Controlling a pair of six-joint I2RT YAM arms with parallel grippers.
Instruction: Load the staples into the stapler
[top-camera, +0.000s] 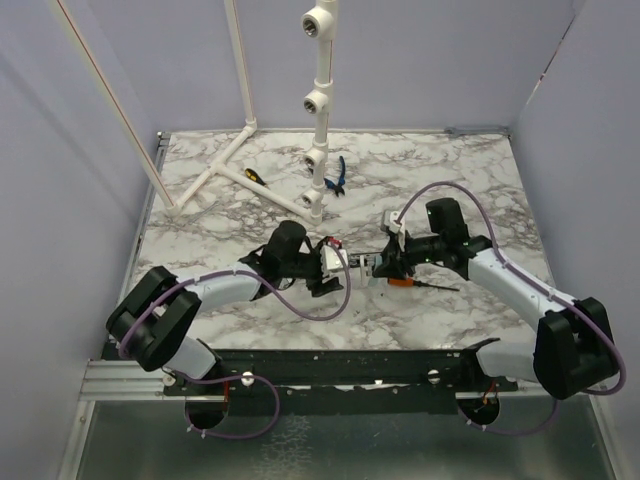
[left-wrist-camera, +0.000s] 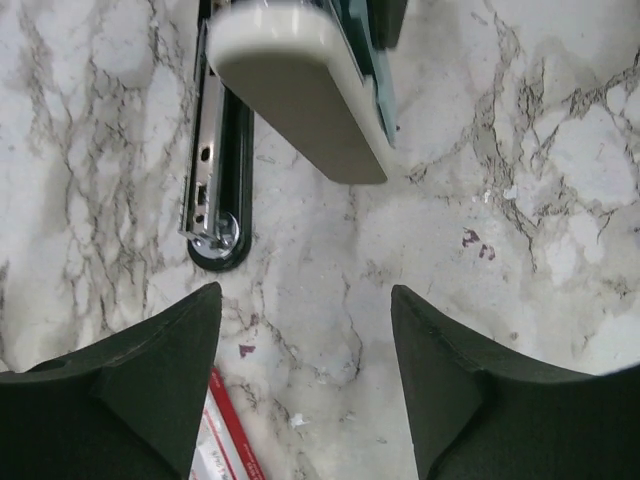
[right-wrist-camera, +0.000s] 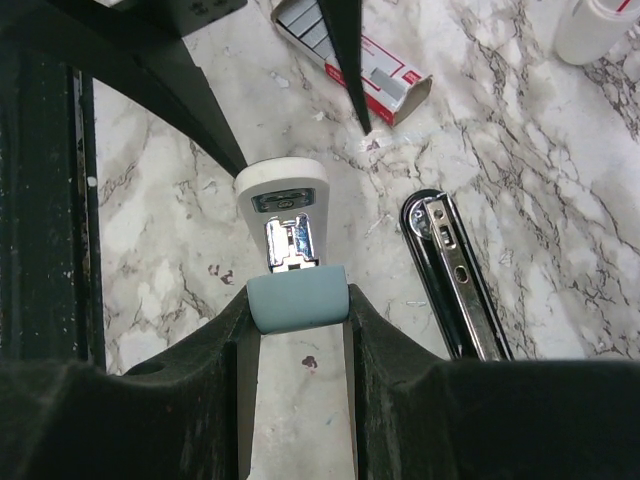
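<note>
A white and teal stapler (right-wrist-camera: 313, 222) is held above the table by my right gripper, shut on its teal part. Its rounded white end, with a metal plate, points away from that gripper; in the left wrist view the stapler (left-wrist-camera: 310, 110) enters from the top. My left gripper is open, with nothing between its fingers. Seen from the right wrist, one left finger (right-wrist-camera: 205, 115) overlaps the stapler's far end; contact cannot be told. A red and white box (right-wrist-camera: 385, 85) with grey staple strips inside lies open on the table.
A black stapler-like tool with a metal rail (right-wrist-camera: 450, 265) lies beside the held stapler. An orange-handled screwdriver (top-camera: 402, 282) is partly under the right gripper. Blue pliers (top-camera: 338, 182), a yellow screwdriver (top-camera: 254, 176) and a white pipe frame (top-camera: 265, 190) stand farther back. The front table is clear.
</note>
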